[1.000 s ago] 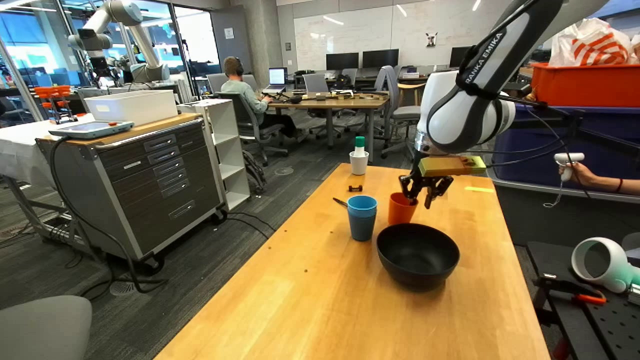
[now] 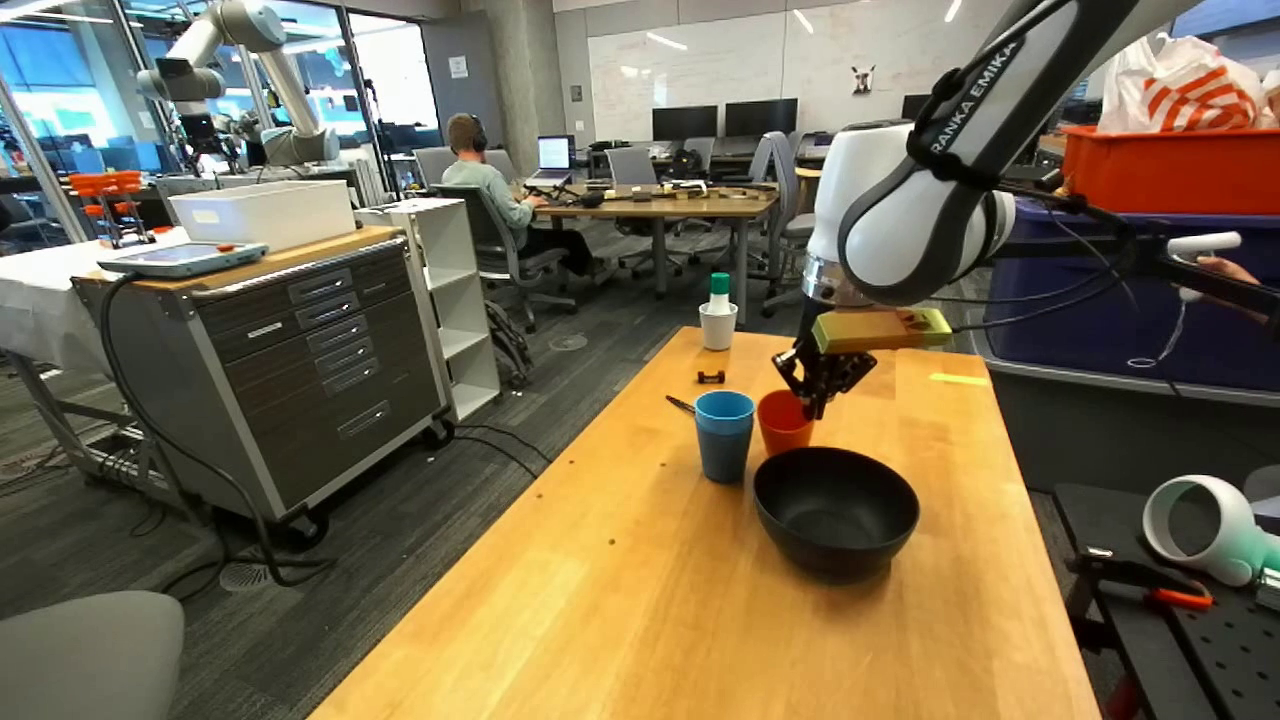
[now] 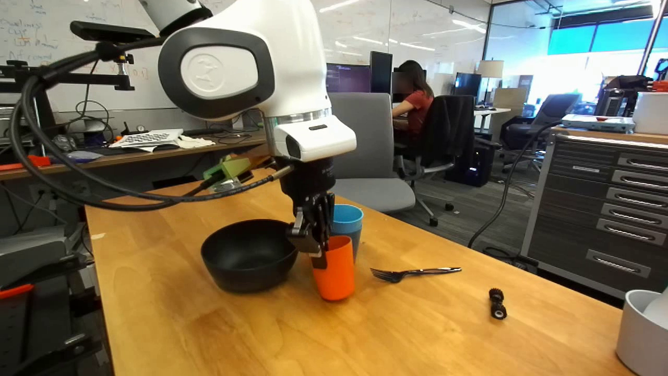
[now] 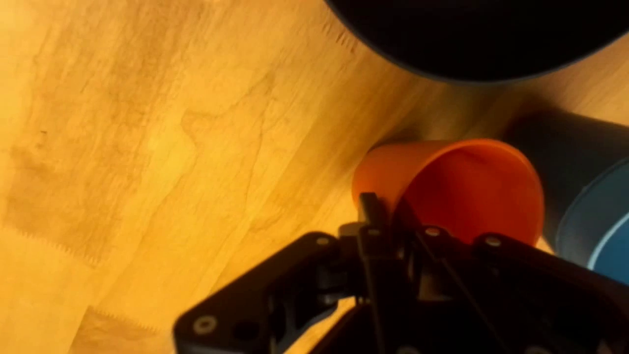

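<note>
An orange cup (image 2: 782, 426) stands slightly tilted between a blue cup (image 2: 725, 442) and a black bowl (image 2: 836, 516). My gripper (image 2: 818, 406) points down at the orange cup's near side in the wrist view. Its fingers are shut on the cup's rim; one fingertip (image 4: 369, 206) lies outside the wall, the other reaches inside. Exterior view 2 shows the orange cup (image 3: 336, 275) close against the blue cup (image 3: 348, 220), which is partly hidden behind it. The cup's base is near or on the table; exact contact is hard to tell.
A black fork (image 3: 413, 273) and a small black dumbbell-shaped piece (image 3: 497, 304) lie on the wooden table. A white cup holding a green-capped bottle (image 2: 717, 322) stands at the far end. Table space in front of the bowl is clear.
The gripper went from open around the orange cup's wall to shut on it. Gripper and cup have shifted left, toward the blue cup, and the orange cup now leans.
</note>
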